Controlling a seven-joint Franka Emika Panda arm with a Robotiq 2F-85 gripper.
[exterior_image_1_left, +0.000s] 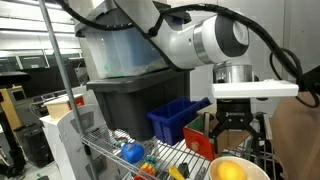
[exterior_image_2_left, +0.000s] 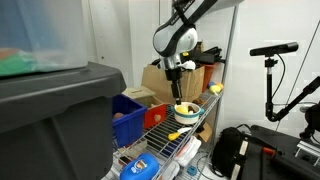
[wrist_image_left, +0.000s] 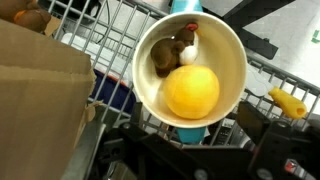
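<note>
A cream bowl (wrist_image_left: 146, 82) with a teal outside stands on the wire rack; exterior view 1 shows the bowl (exterior_image_1_left: 257, 171) at the lower right. Inside it lie a round orange-yellow object (wrist_image_left: 191, 91) and a brown toy (wrist_image_left: 172, 52) with a white and red part. My gripper (exterior_image_1_left: 235, 137) points down just above the bowl, its fingers well apart. In the wrist view the gripper shows dark fingers on either side of the bowl's near rim, and nothing is held between them. Exterior view 2 has the bowl (exterior_image_2_left: 188, 117) beneath the arm.
Beside the bowl stands a cardboard box (wrist_image_left: 45, 95). A blue bin (exterior_image_1_left: 170, 120) and a dark storage tote (exterior_image_1_left: 145, 98) are farther along the rack. A yellow object (wrist_image_left: 288, 102) and a blue object (exterior_image_1_left: 133, 152) lie on the wires.
</note>
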